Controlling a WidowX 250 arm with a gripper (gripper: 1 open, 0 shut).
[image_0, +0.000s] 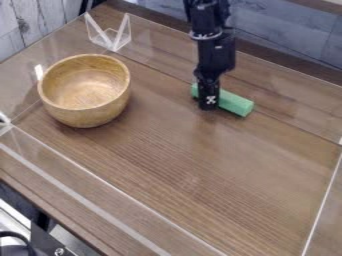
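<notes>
My gripper (209, 92) is a dark arm reaching down from the top centre, its tip over the left end of a green block (230, 104) on the wooden table (201, 190). The fingers look close together; whether anything sits between them is hard to see. The block lies at a slant.
A tan bowl (83, 90) sits at the left. A clear plastic V-shaped object (111, 32) is at the back left. The front and right of the table are clear.
</notes>
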